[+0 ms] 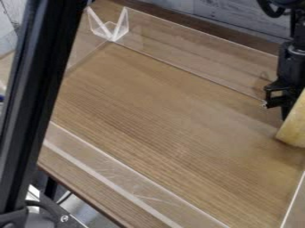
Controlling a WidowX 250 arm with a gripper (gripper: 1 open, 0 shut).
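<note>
My black gripper (276,93) is at the right edge of the view, partly cut off, beside a pale yellow object (292,125) that is mostly outside the frame. Its fingertips are small and dark against that object, so whether anything lies between them is hard to see. Below it is the wooden table (161,125), bare across the middle, with clear plastic walls along its sides.
A clear plastic corner piece (110,28) stands at the back left. A black metal post (42,107) fills the left foreground. A grey wall (233,13) is behind the table. The middle of the table is free.
</note>
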